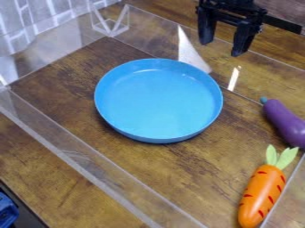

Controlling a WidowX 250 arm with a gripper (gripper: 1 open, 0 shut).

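A black gripper (227, 36) hangs at the top right of the camera view, above the back of the wooden table, with its two fingers apart and nothing visible between them. Below it and to the left, a pale triangular piece (191, 52) stands behind a large blue plate (158, 100). An orange toy carrot (261, 191) with a green top lies at the front right. A purple toy eggplant (284, 122) lies at the right edge.
A thin white strip (234, 78) sits right of the plate. Clear plastic edging runs along the left. A dark blue object shows at the bottom-left corner. Bare wood (143, 178) is in front of the plate.
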